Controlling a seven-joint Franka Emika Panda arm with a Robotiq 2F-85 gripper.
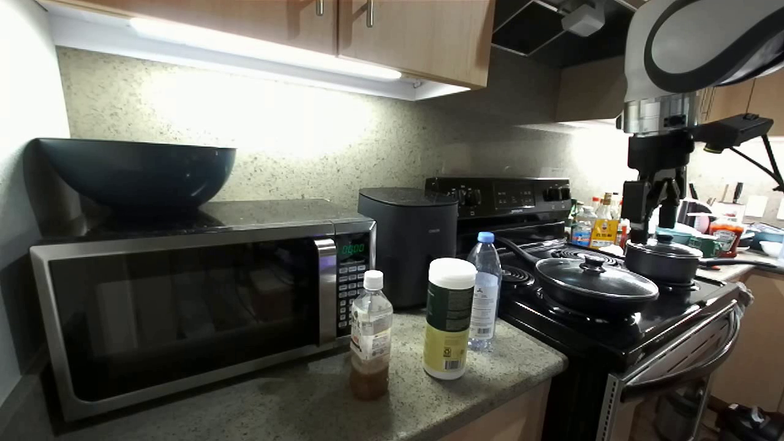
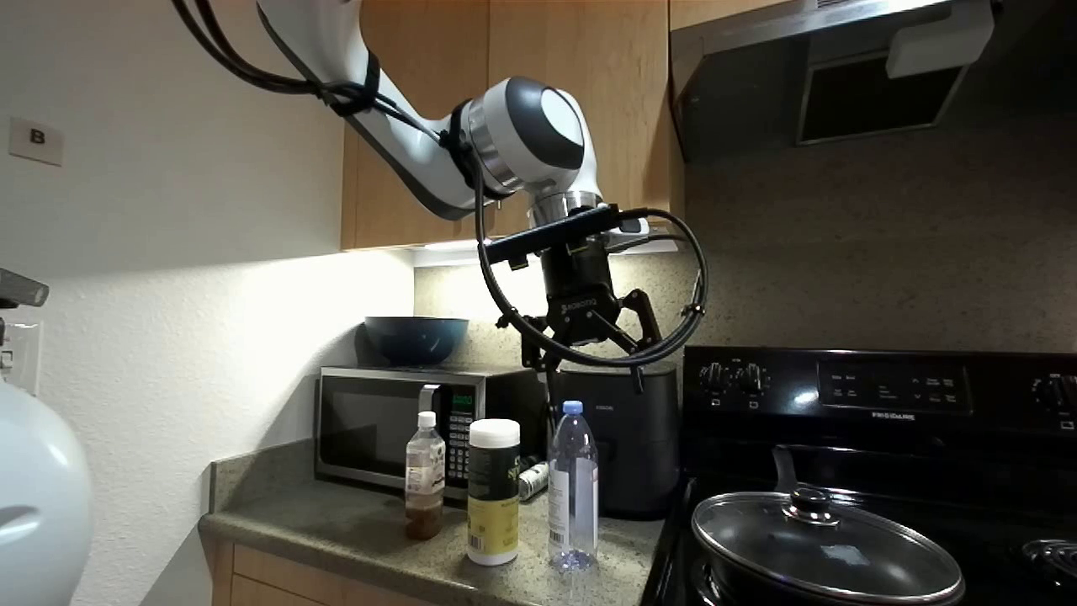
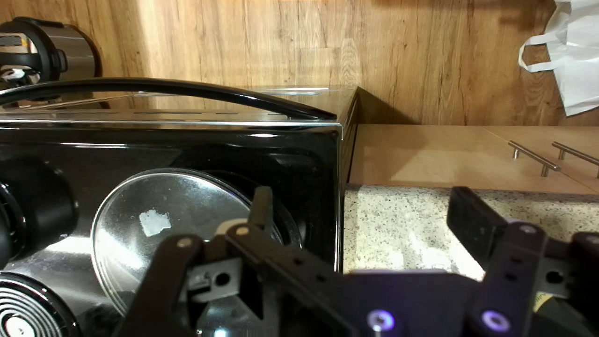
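Observation:
My gripper hangs fingers down, open, with nothing between its fingers. From the wrist view it is over the seam between the black stove and the speckled counter. On that counter stand a small bottle of brown liquid with a white cap, a green and yellow canister with a white lid, and a clear bottle with a blue cap, all upright. The gripper is well above them. A lidded frying pan rests on the stove, its glass lid partly hidden by my fingers in the wrist view.
A microwave bears a dark bowl. Behind the bottles stands a black appliance. A lidded pot sits farther along the stove, and cabinets hang above. Bare counter lies before the microwave.

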